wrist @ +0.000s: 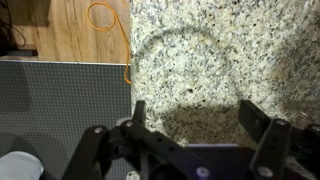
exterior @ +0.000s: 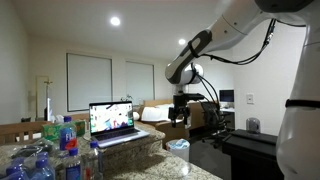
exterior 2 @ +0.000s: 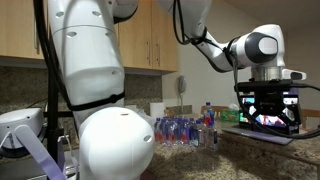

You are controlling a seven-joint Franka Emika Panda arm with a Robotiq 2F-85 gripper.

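My gripper hangs over bare speckled granite in the wrist view, its fingers (wrist: 139,111) wide apart with nothing between them. The first exterior view has the gripper (exterior: 181,115) at the end of the raised arm, above the counter (exterior: 150,162). An open laptop (exterior: 112,120) with a lit screen rests on the raised ledge to its left. From the other side, the laptop (exterior 2: 270,115) appears behind the wrist.
Several bottles (exterior 2: 182,131) with blue and red parts crowd one end of the counter. A small blue-and-white item (exterior: 178,145) is seen below the gripper. Beyond the granite edge, the wrist view has a grey mat (wrist: 65,105), wood floor (wrist: 65,28) and an orange cable (wrist: 123,45).
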